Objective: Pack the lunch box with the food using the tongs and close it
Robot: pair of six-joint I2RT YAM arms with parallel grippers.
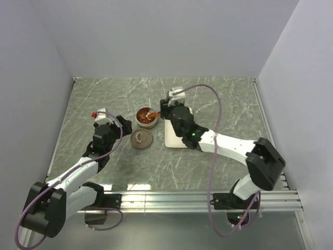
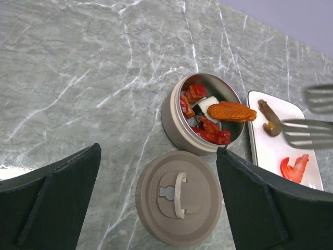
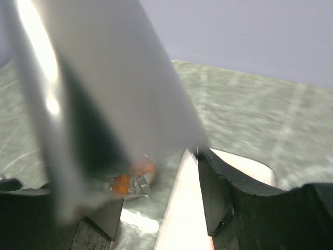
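A round lunch box (image 2: pixel 171 117) holds red pieces, a white piece and an orange fried piece (image 2: pixel 229 111). Its beige lid (image 2: pixel 156 203) lies in front. A white tray (image 2: pixel 268 151) to the right carries a brown piece (image 2: pixel 270 117) and a red piece (image 2: pixel 294 169). My left gripper (image 1: pixel 125 125) is open and empty left of the box. My right gripper (image 1: pixel 165 108) is above the tray; blurred metal tongs or a utensil fill much of the right wrist view, and whether it is shut on them is unclear.
Bare marble table (image 1: pixel 223 104) surrounds the items on the left, right and front. Walls bound the back and both sides.
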